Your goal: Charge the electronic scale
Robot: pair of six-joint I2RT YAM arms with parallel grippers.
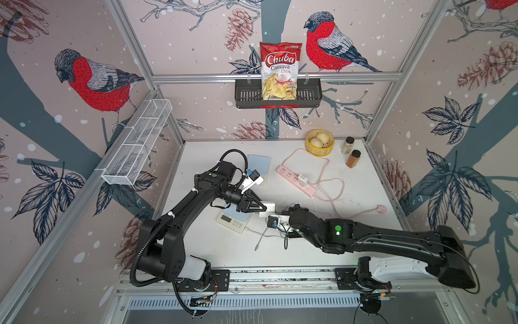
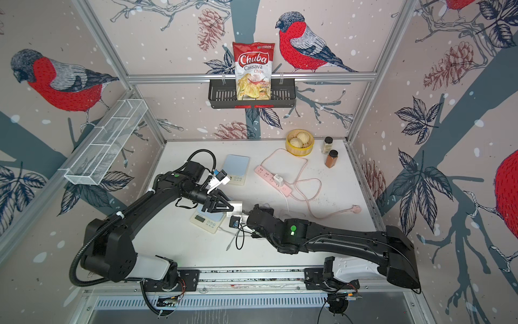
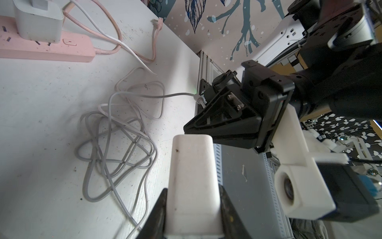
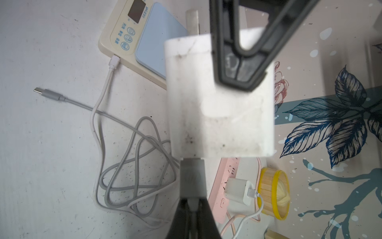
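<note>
On the table at left, the cream and blue scale [image 4: 131, 43] has a white plug [image 4: 114, 61] in its edge; its lead runs into a cable tangle. My left gripper is shut on a white charger block [image 3: 193, 179], held above the table. Close to the block, my right gripper is shut on a grey cable plug [image 4: 193, 177], whose cable [image 3: 175, 95] trails down to the tangle. In the right wrist view the plug meets the block's lower edge; whether it is inside a port is hidden. A left finger [image 4: 238, 67] overlaps the block.
A pink power strip [image 1: 291, 177] carries another white charger [image 1: 303, 179]. A grey cable end [image 4: 49, 94] lies loose. Behind the left arm is a second scale [image 2: 236, 166]. The yellow basket [image 1: 319, 142] and two jars stand at the back right.
</note>
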